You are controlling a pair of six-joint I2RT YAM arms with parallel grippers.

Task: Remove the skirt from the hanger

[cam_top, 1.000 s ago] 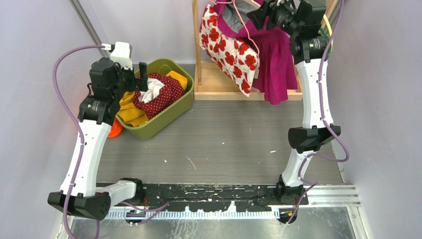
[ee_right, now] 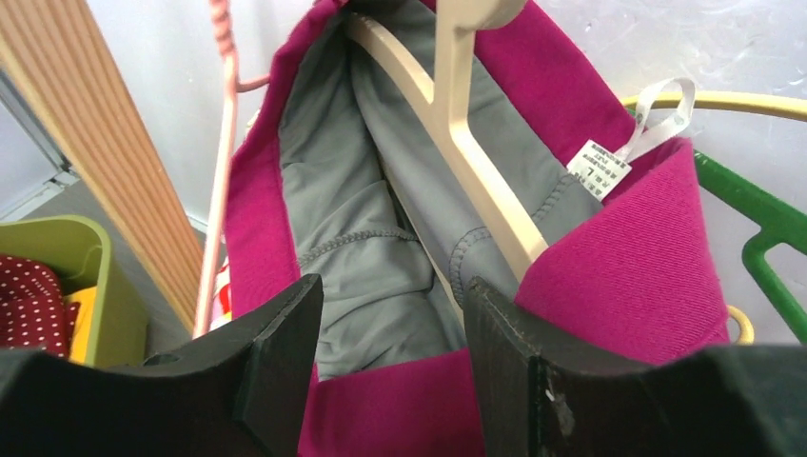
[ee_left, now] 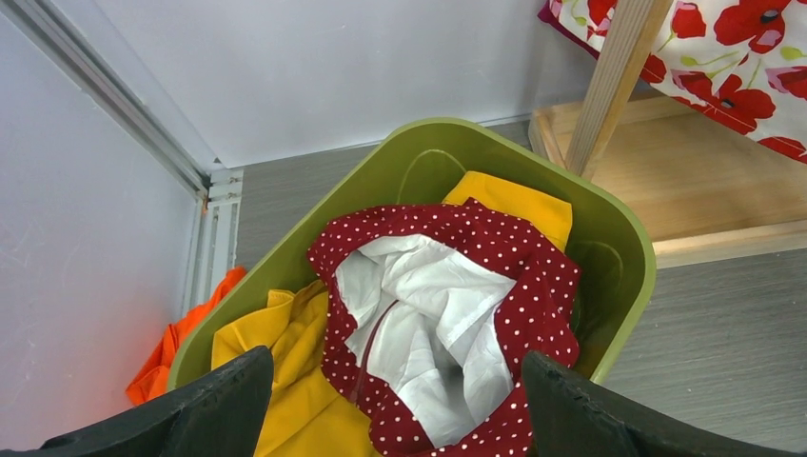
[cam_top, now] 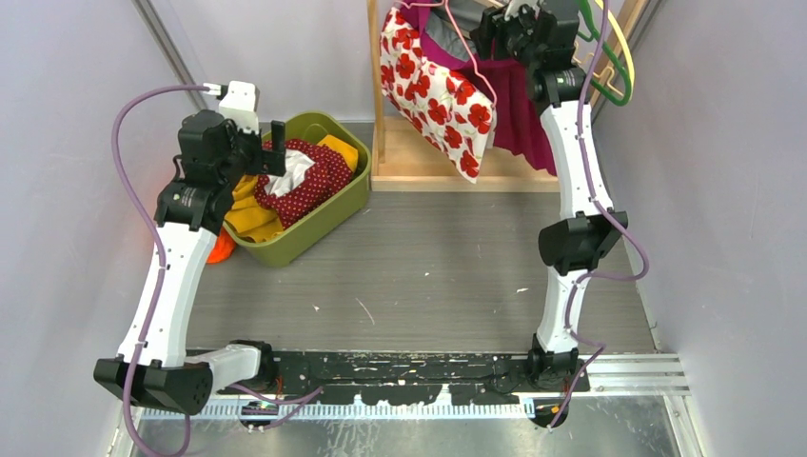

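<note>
The magenta skirt with grey lining hangs at the back, shown in the top view below my right arm. A cream hanger passes through its waist, and the right-hand end of the waistband still covers that hanger's end. My right gripper is at the near edge of the waist, its fingers parted. Magenta cloth runs across the gap; whether it lies between the fingers or just beyond them is unclear. Over the basket, my left gripper is open and empty.
An olive basket holds a dotted dark-red garment and yellow cloth. A poppy-print skirt hangs by a pink hanger. Green and yellow hangers are at the right. The middle floor is clear.
My right arm has moved left, and the skirt's hem has shifted left and up. The left gripper has drifted slightly right.
</note>
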